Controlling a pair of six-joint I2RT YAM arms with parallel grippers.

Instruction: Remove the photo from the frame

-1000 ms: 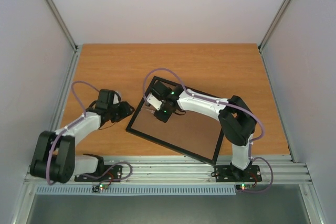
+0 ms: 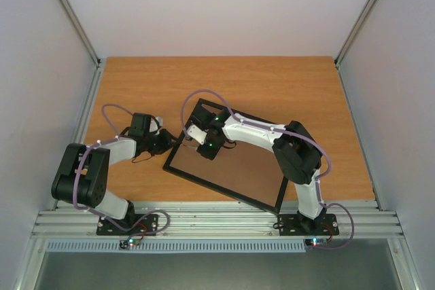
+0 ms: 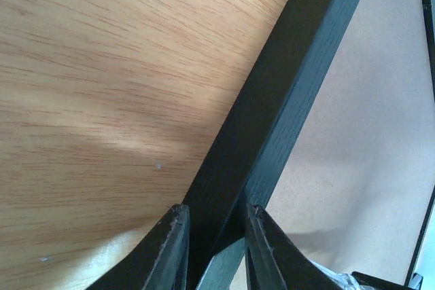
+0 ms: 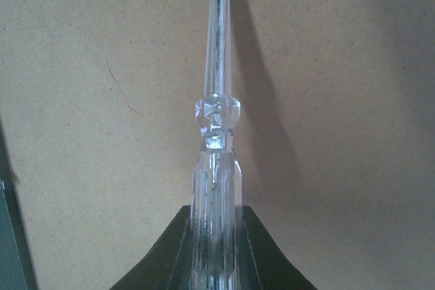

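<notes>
The dark-framed picture (image 2: pixel 228 192) lies back up on the wooden table, its brown backing board (image 2: pixel 239 168) showing. At its left edge is my left gripper (image 2: pixel 174 141); in the left wrist view its fingertips (image 3: pixel 179 222) are parted over the black frame side (image 3: pixel 254 134), one either side of it or nearly so. My right gripper, above the board near the left edge, is shut on a clear-handled screwdriver (image 4: pixel 217 127), whose thin metal shaft runs out of the top of the right wrist view over the board.
Bare wooden table (image 2: pixel 224 79) stretches behind the frame and to its left. Both arms reach in from the front edge, the right one stretched across the frame. Walls (image 2: pixel 47 79) bound the table at the sides and back.
My left arm has swung up and right to the frame's left edge. My right gripper with the screwdriver has shifted slightly down and left.
</notes>
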